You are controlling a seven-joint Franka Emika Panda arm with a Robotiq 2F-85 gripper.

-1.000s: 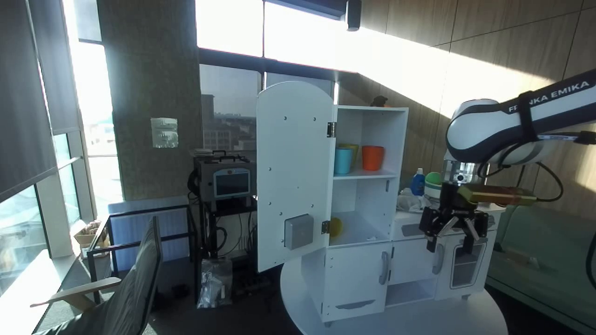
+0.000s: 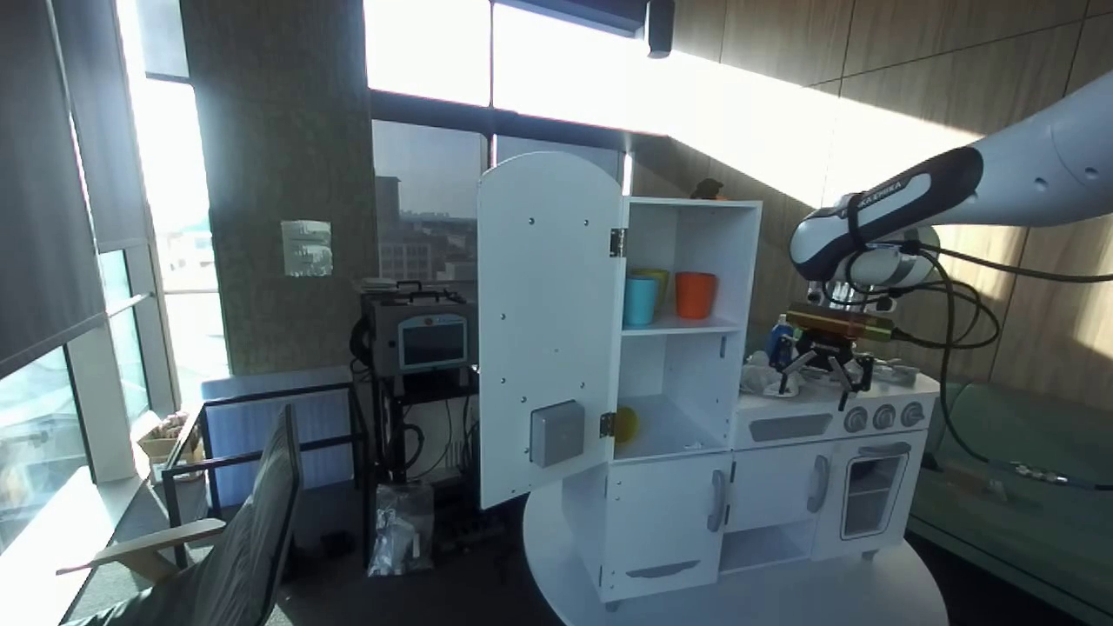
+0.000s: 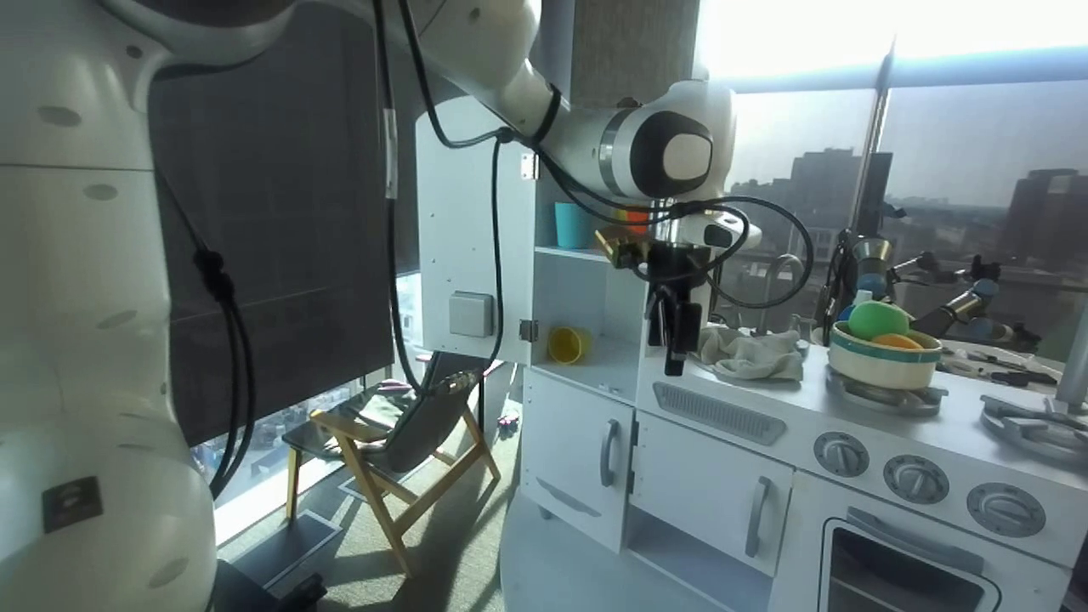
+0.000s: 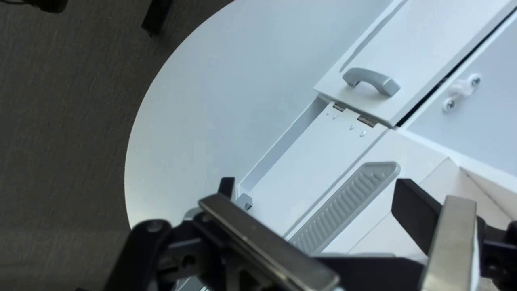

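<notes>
My gripper (image 2: pixel 820 388) hangs over the front of the white play kitchen's counter (image 3: pixel 653 352), its fingers apart and nothing between them. In the wrist view its fingers (image 4: pixel 417 208) are spread wide, with the grey vent (image 4: pixel 346 208) and white cabinet front below. Left of it stands the tall cabinet with its door (image 2: pixel 553 313) swung wide. On its upper shelf are a blue cup (image 2: pixel 639 301), an orange cup (image 2: pixel 695 296) and a yellow-green cup partly behind the blue one. A yellow cup (image 3: pixel 568 345) lies tipped on the lower shelf.
A crumpled cloth (image 3: pixel 751 352) lies on the counter beside my gripper. A cream pot (image 3: pixel 885 359) there holds a green ball (image 3: pixel 878 320) and something orange. Lower cabinet doors and the oven are shut. The round white base (image 4: pixel 194 121) is clear.
My arm has moved up and to the left in exterior view 1, away from the camera, from in front of the oven to over the counter. The cups and cabinet door have stayed put.
</notes>
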